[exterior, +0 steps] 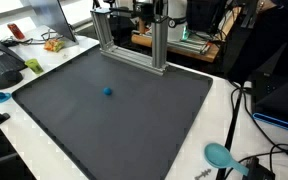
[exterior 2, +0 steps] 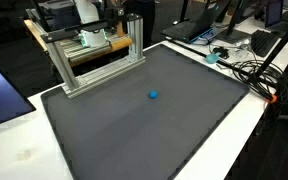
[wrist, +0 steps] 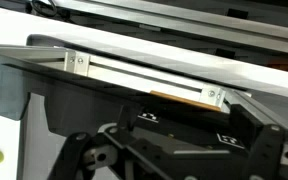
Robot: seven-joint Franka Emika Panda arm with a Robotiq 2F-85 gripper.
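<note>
A small blue object (exterior 2: 153, 94) lies on the dark mat (exterior 2: 104, 130), well away from the mat's edges; the first exterior view shows the same blue object (exterior: 107, 91) toward the mat's far side. In the wrist view my gripper is open, its two dark fingers apart at the lower edge with nothing gripped between them. Below it are a pale bar with metal brackets (wrist: 81, 64), a strip of orange and a dark panel (wrist: 74, 105). The blue object is out of the wrist view. Both exterior views show the gripper too poorly to place it exactly.
An aluminium frame (exterior 2: 94, 64) stands along the mat's edge, with an orange-brown surface behind it. A teal object (exterior: 219, 155) lies on the white table near cables. A small blue scoop-like thing and a green object (exterior: 34, 65) sit at the left. Most of the mat is bare.
</note>
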